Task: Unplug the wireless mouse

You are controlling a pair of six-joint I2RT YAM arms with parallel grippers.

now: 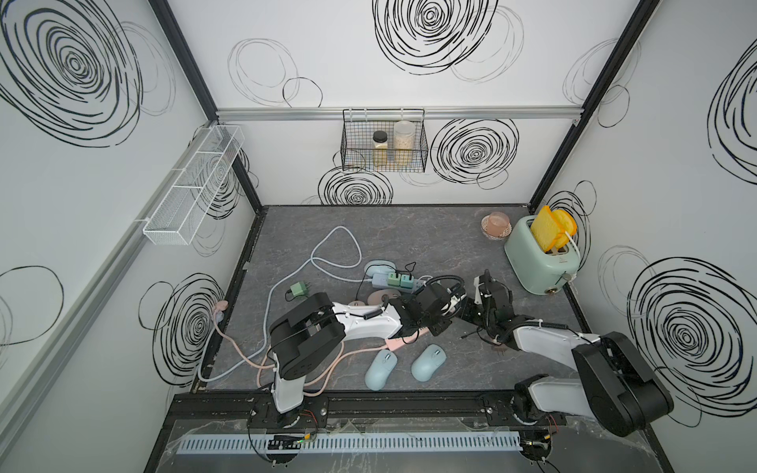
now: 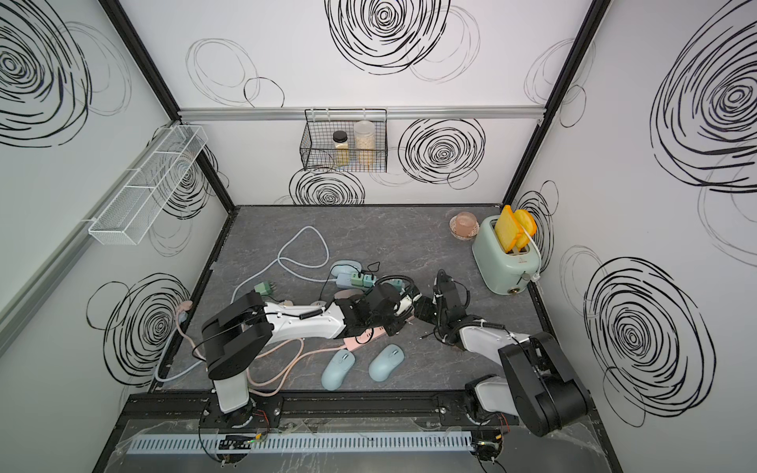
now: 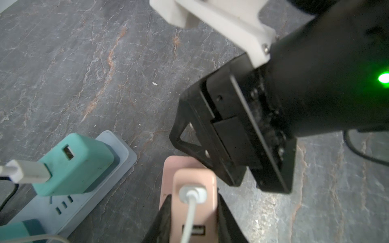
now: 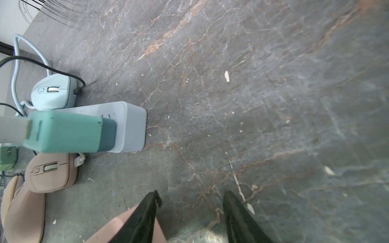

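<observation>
My left gripper is shut on a pink USB charger [image 3: 202, 176] with a white plug and cable, over the pink power strip [image 1: 402, 340]. My right gripper stands part open beside the strip, empty between its fingertips. A blue-grey power strip [image 4: 129, 129] carries a teal charger [image 3: 77, 162]. A light-blue mouse [image 4: 54, 91] and pink mouse [image 4: 50, 170] lie near it, with cables. Two light-blue mice [image 2: 337, 369] [image 2: 386, 362] lie at the front.
A mint toaster [image 1: 536, 260] with bread stands at the right, near a small bowl [image 1: 496, 226]. The back of the table is mostly clear. Loose cables spread over the left.
</observation>
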